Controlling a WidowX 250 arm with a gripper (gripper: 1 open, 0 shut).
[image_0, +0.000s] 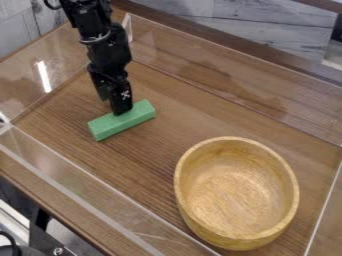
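The black gripper (115, 92) reaches down from the top left to just behind a green block (122, 119) on the wooden table (201, 80). Its tip is at or very near the block's back edge; whether they touch is unclear. The block lies flat, long and slanted. The dark arm hides what is directly behind it, and the fingers are too dark to make out clearly.
A large tan round bowl (235, 190) stands at the front right. The table is bare at the back and right. A pale wall runs along the back, and dark cables show beyond the table's lower left edge.
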